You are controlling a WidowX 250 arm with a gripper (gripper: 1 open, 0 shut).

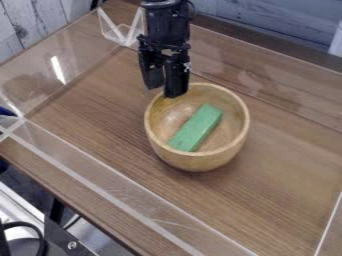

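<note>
My gripper [168,82] reaches down from the top of the view, black, its fingertips at the back rim of a wooden bowl [227,110]; it is open, though what lies between its fingers is hard to make out. A green bar-shaped object [197,127] lies slanted inside the bowl.
The bowl stands on a wooden table [80,160] with free room to the left, right and front. Clear strips run along the left side, and a black cable [24,232] lies at the bottom left corner.
</note>
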